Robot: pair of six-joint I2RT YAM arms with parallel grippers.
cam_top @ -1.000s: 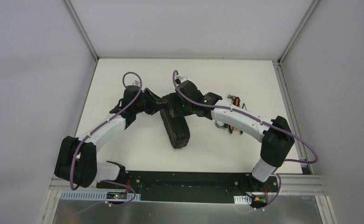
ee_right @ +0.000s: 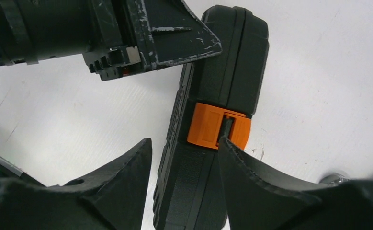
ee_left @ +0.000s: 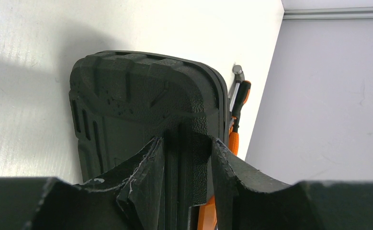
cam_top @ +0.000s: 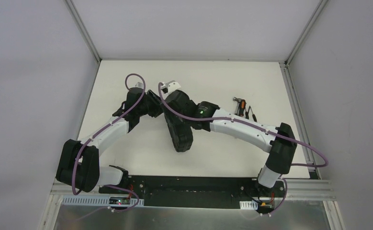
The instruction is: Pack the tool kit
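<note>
A black tool case (cam_top: 179,134) stands on its narrow side in mid-table, with an orange latch (ee_right: 204,125) facing up in the right wrist view. My left gripper has its fingers at the case's far end, around a black edge of it; whether it grips firmly is unclear. My right gripper is above the case, fingers apart either side of the latch area, with nothing clearly held. In the top view the right arm hides much of the case.
A hammer (cam_top: 240,105), screwdriver and other tools lie to the right of the case, partly under the right arm. The back and left of the white table (cam_top: 198,72) are clear. Side walls bound the workspace.
The right gripper and wrist have shifted left over the case. The case moved slightly; the left arm is nearly unchanged.
</note>
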